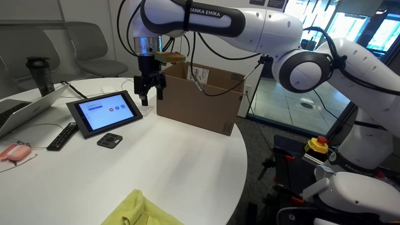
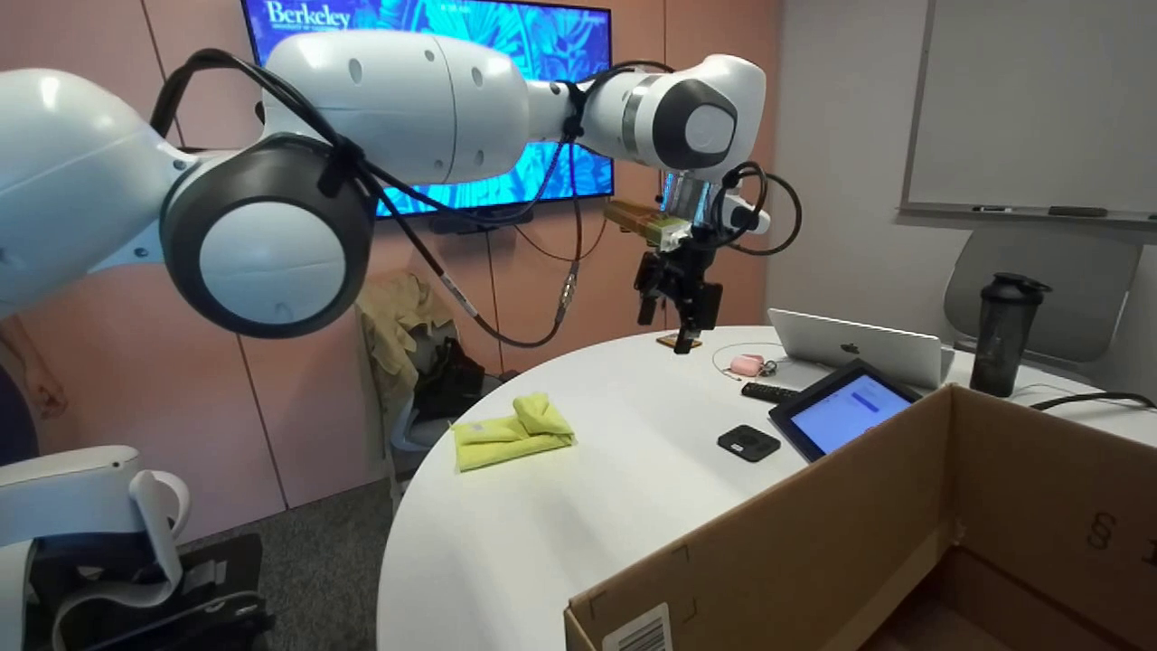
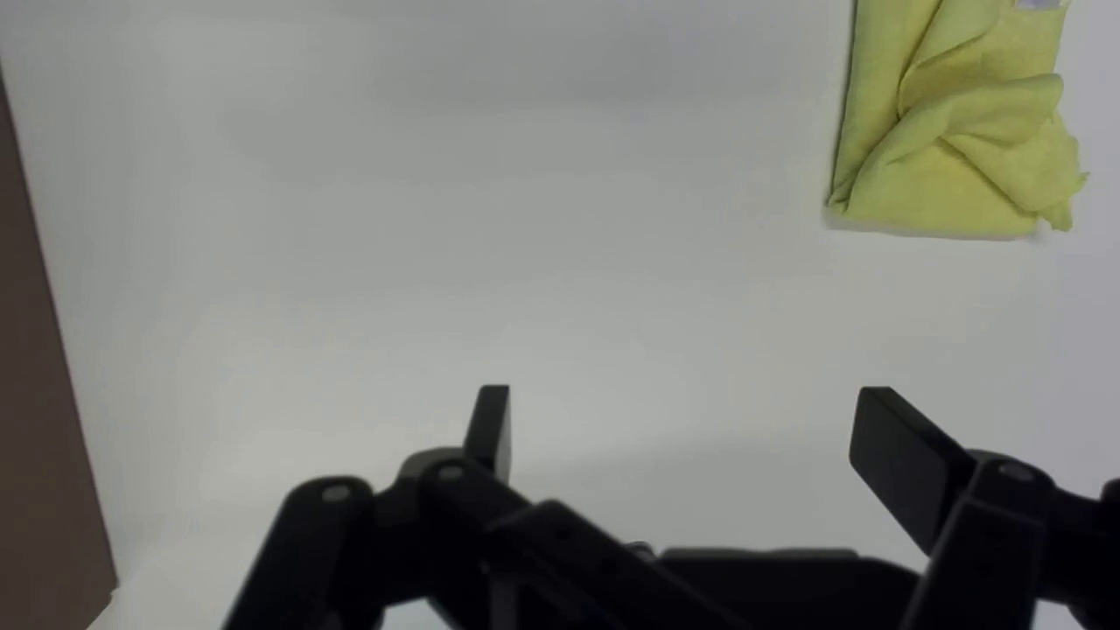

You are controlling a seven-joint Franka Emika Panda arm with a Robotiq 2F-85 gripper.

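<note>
My gripper hangs open above the white table, well clear of its surface, with nothing between its fingers. In the wrist view the two black fingertips stand wide apart over bare tabletop. A folded yellow-green cloth lies on the table, away from the gripper; the wrist view has the cloth at the upper right, its folds rumpled. An open cardboard box stands at the table's edge, close to the gripper in exterior view 1. Part of the box's inside shows in exterior view 2.
A tablet on a stand, a black square device, a remote, a pink case, a laptop and a dark bottle occupy one side. Bare table lies between cloth and box.
</note>
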